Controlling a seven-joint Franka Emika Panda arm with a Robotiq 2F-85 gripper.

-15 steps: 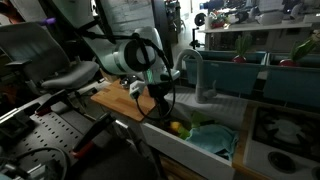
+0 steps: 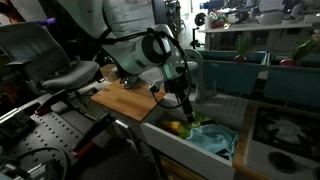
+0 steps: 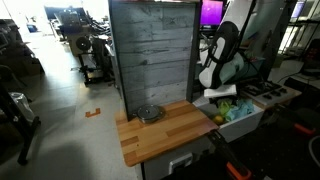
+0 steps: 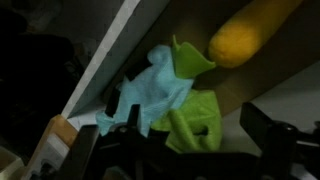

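Observation:
An open white drawer (image 2: pixel 186 151) holds a light blue cloth (image 2: pixel 213 138), a green cloth (image 2: pixel 182 127) and something yellow-orange. My gripper (image 2: pixel 184 107) hangs above the drawer, pointing down. In the wrist view the gripper is open, its dark fingers far apart with nothing held. The green cloth (image 4: pixel 194 120) lies under the gap, and the light blue cloth (image 4: pixel 158 85) lies beside it towards the drawer wall (image 4: pixel 107 52). A rounded yellow-orange object (image 4: pixel 240 35) rests in the upper right. How high the fingers stand over the cloths is hard to tell.
A wooden board (image 2: pixel 124 99) lies on the counter left of the drawer. Behind are a faucet (image 2: pixel 194 58) and blue planters (image 2: pixel 233 72); a stove (image 2: pixel 287 135) stands at the right. A dark chair (image 2: pixel 52 68) is at the far left.
From near the wooden board, my arm has swung right and reached out over the drawer. The cloths in the drawer look unmoved.

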